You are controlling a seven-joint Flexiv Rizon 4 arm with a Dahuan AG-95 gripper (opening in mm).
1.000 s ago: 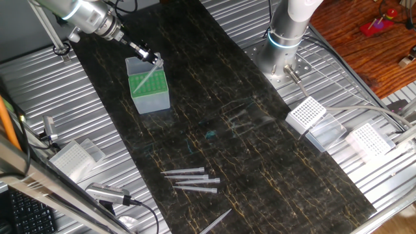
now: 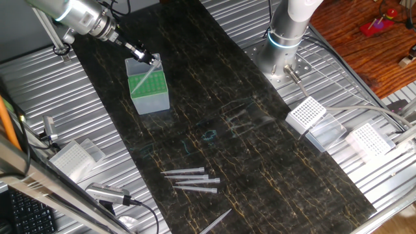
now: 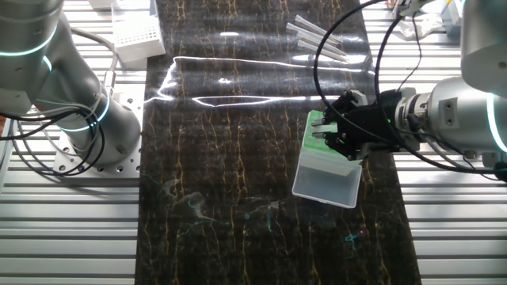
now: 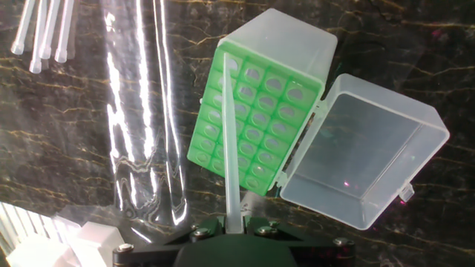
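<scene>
A long translucent pipette tip [image 4: 231, 148] is held by its wide end in my gripper, which is shut on it. In exterior view 1 the gripper [image 2: 156, 62] is above the hinge side of the tip box, and the tip slants down toward the box's left side. The box [image 2: 151, 103] has clear walls, a green rack [image 4: 256, 122] with rows of round holes, and an open clear lid [image 4: 364, 152]. The tip's narrow end overlaps a corner hole in the wrist view; whether it is inside or above cannot be told. Exterior view 2 shows the gripper [image 3: 339, 129] over the green rack.
Several loose tips [image 2: 192, 181] lie on the dark marbled table [image 2: 260, 175], with another tip [image 2: 216, 221] near its front edge. White racks [image 2: 307, 114] stand at the right, and another white box [image 2: 73, 160] at the left. Much of the table's middle is clear.
The held tip's narrow end has shifted slightly toward the left edge of the green rack, with a small movement of the arm. The box and loose tips have stayed put.
</scene>
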